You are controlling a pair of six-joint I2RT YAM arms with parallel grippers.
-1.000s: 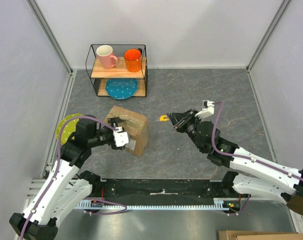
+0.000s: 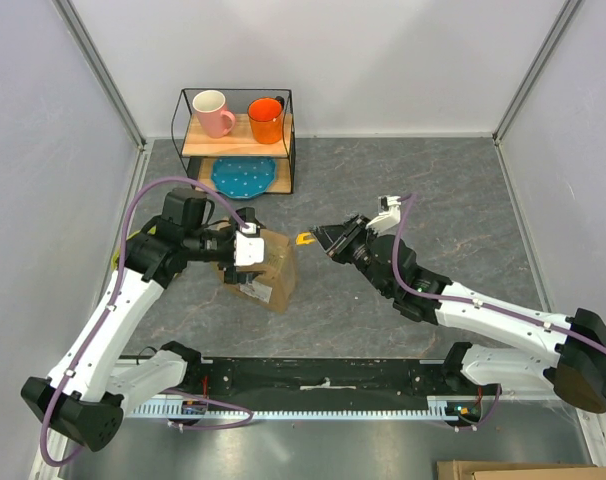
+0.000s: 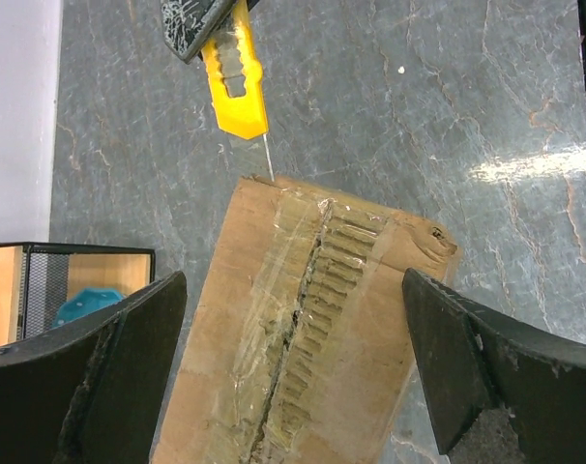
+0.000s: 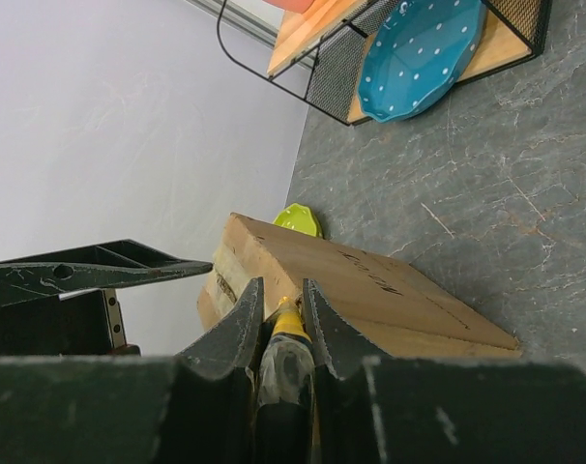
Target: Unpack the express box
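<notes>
A taped cardboard express box [image 2: 276,270] sits on the grey table at centre-left; the left wrist view shows tape [image 3: 322,300] along its seam. My left gripper [image 2: 238,245] is open over the box, its fingers framing it. My right gripper [image 2: 323,237] is shut on a yellow box cutter [image 3: 237,97], whose thin blade points at the box's edge at its upper right in the top view, very close to it; whether it touches is unclear.
A wire rack [image 2: 238,148] at the back holds mugs and a blue plate [image 2: 243,178]. A lime plate [image 4: 295,219] lies at the left, partly hidden. The table's right side is clear.
My right gripper has moved left with the cutter, toward the box. My left gripper has shifted up and slightly right over the box.
</notes>
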